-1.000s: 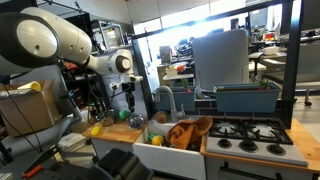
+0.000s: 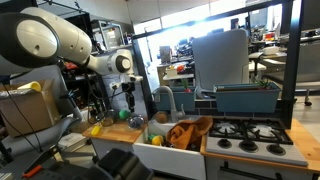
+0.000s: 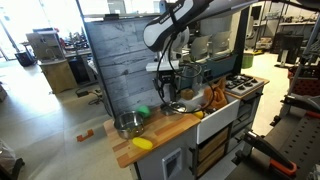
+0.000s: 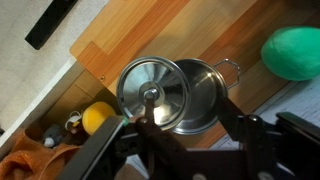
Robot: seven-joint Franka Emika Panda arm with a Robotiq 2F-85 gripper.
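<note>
In the wrist view, a round, shiny steel lid with a central knob overlaps the left part of a steel pot. The pot's wire handle points to the upper right. My gripper is open above them, its dark fingers apart on either side of the pot's near part. One finger lies close to the lid's knob in this view; contact cannot be made out. In exterior view 2, the gripper points down over the wooden counter, near the shiny pot and lid.
A green object lies right of the pot. The white sink holds a brown-orange cloth and yellow items. Another steel pot and a yellow object occupy the counter's other end. A stove stands farther right.
</note>
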